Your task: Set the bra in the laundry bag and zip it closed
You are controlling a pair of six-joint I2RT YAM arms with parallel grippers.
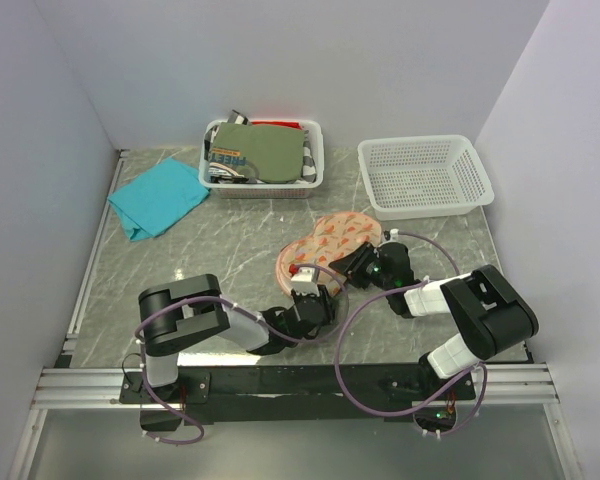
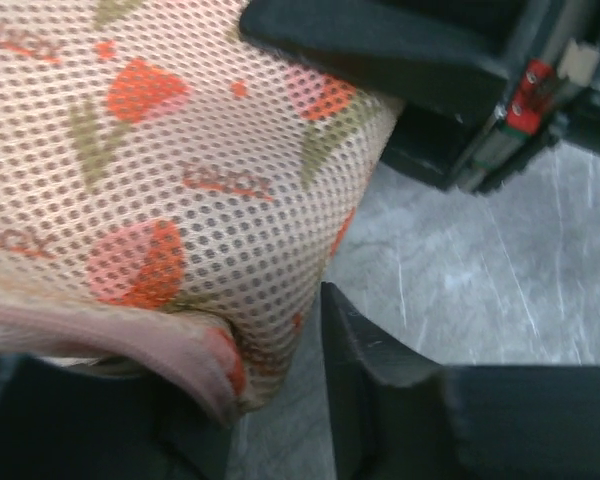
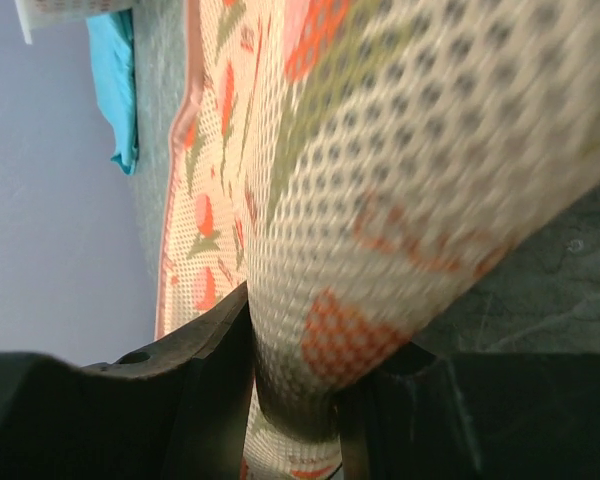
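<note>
The patterned mesh laundry bag lies at the centre of the counter, peach with orange prints. My left gripper is at its near edge; in the left wrist view the bag's piped edge sits by the fingers, whose grip is unclear. My right gripper is on the bag's right part; in the right wrist view mesh runs down between its fingers, how tightly held I cannot tell. The bra cannot be made out.
A basket of folded clothes stands at the back, an empty white basket at back right. A turquoise cloth lies at left. The counter's left front is clear.
</note>
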